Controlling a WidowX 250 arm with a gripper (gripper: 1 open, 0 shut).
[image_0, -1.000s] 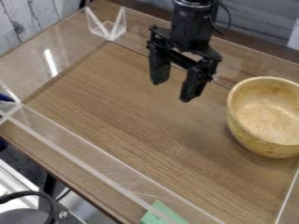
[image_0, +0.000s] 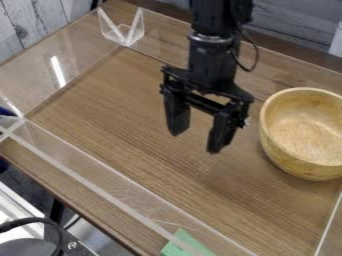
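Observation:
The black robot arm reaches down from the upper middle to its gripper (image_0: 201, 120), which stands open above the bare wooden tabletop (image_0: 120, 160). Nothing shows between its dark fingers.
A large yellow bowl (image_0: 301, 135) sits at the right. A clear plastic container (image_0: 122, 28) is at the back left. A green object (image_0: 187, 245) lies at the front edge, and dark cables curve at the bottom left. The middle and left of the table are otherwise clear.
The arm and gripper have moved toward the front of the table, lower in the view. The objects on the table have stayed where they were.

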